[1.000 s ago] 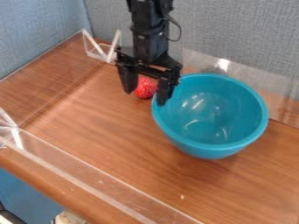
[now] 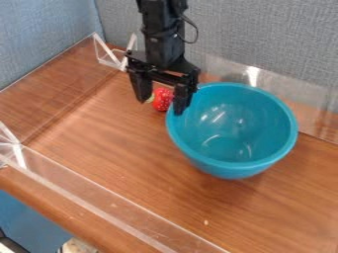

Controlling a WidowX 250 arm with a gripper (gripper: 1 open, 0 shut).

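My black gripper (image 2: 161, 95) hangs open, fingers pointing down, at the left rim of a large teal bowl (image 2: 235, 138). A red strawberry-like object (image 2: 164, 99) rests on the wooden surface behind and between the fingers, partly hidden by the gripper. Whether the fingers touch the bowl or the red object is unclear.
The wooden surface (image 2: 119, 168) is clear to the left and front. Clear plastic walls (image 2: 132, 225) run along its edges, with grey padded walls behind.
The gripper has shifted very slightly left and up. The bowl has moved slightly left, and the red object looks unmoved.
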